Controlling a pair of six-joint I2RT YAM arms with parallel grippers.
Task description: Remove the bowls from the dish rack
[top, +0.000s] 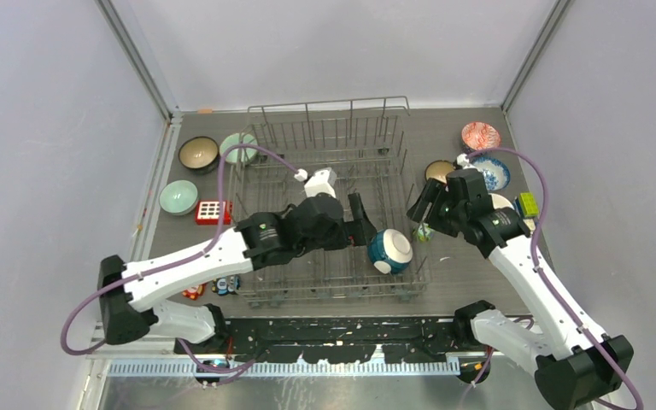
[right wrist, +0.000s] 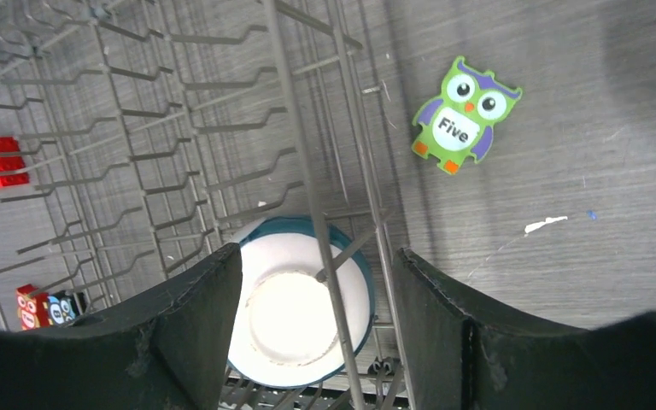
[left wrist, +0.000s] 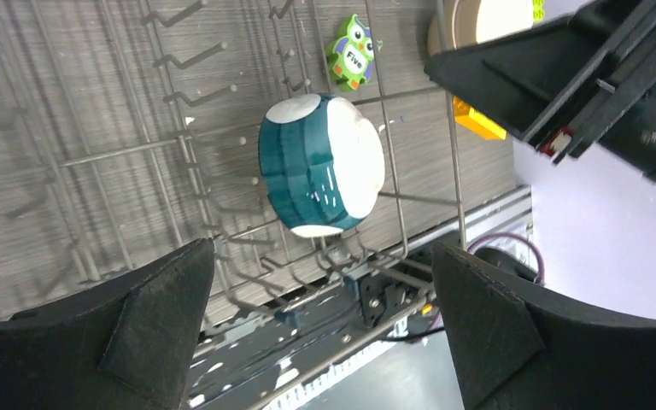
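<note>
One teal and white bowl (top: 389, 250) lies tilted on its side in the front right corner of the wire dish rack (top: 333, 295). In the left wrist view the bowl (left wrist: 312, 166) sits ahead of my left gripper, whose fingers stand wide open with nothing between them. From above, my left gripper (top: 362, 220) is just up and left of the bowl. My right gripper (top: 425, 203) hangs above the rack's right side, behind the bowl. Its fingers are apart and empty in the right wrist view, where the bowl's base (right wrist: 295, 318) shows behind the rack wires.
A green owl toy (right wrist: 464, 115) lies right of the rack. Right of it are a red patterned bowl (top: 481, 136), a blue patterned bowl (top: 492, 173) and a brown bowl (top: 438, 169). Green bowls (top: 178, 197) and another brown bowl (top: 198, 153) stand at left, near a red block (top: 211, 213).
</note>
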